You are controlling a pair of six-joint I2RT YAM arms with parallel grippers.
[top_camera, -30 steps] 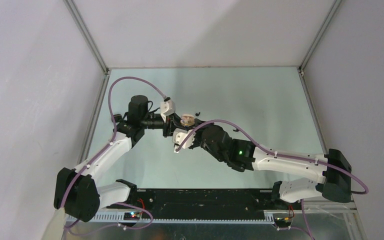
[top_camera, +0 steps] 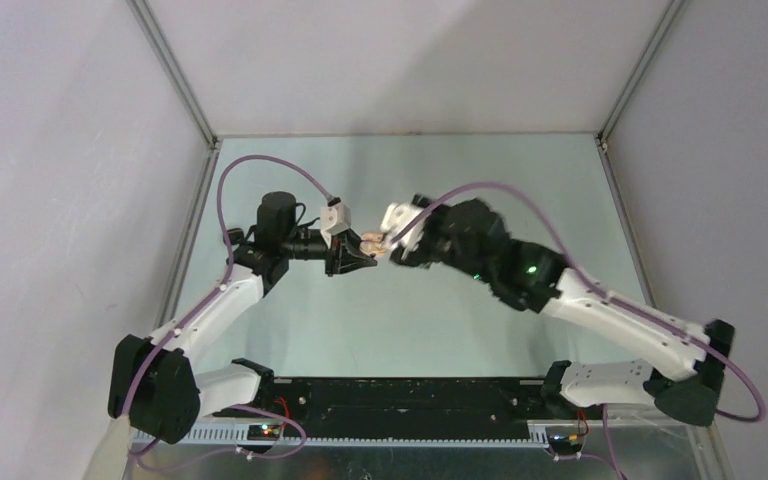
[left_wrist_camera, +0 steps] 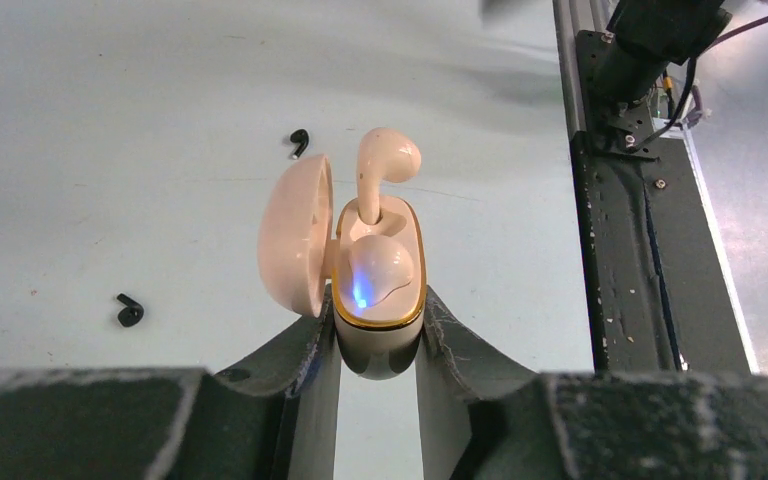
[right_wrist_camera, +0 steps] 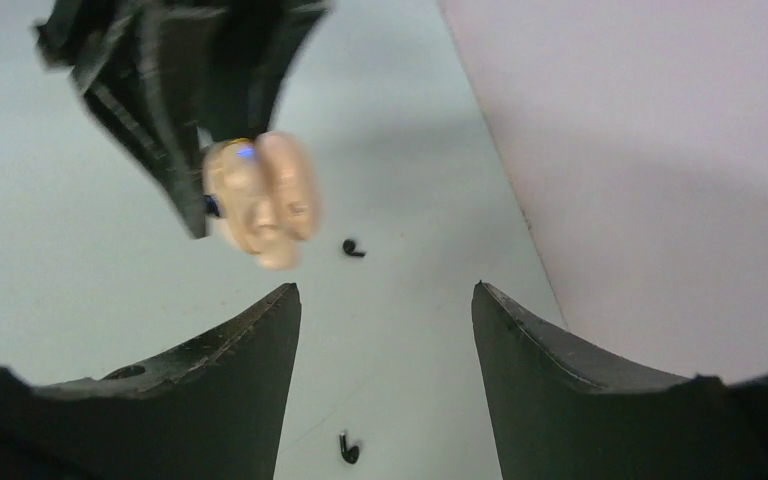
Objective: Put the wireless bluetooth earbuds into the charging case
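My left gripper is shut on the pink charging case (left_wrist_camera: 378,290), whose lid stands open. One pink earbud (left_wrist_camera: 386,157) stands up out of the case, stem down; the rounded top of the other, beside a blue light, sits lower. My right gripper is open with nothing between its fingers, and the case is blurred in the right wrist view. In the top view the right arm is blurred beside the case (top_camera: 372,244).
Two small black earbuds (left_wrist_camera: 299,140) (left_wrist_camera: 130,312) lie apart on the pale table (top_camera: 380,320). The table's front is clear. Walls bound the back and both sides.
The right arm has swung back and to the right, away from the case it was close against, and is blurred. The left arm has hardly moved.
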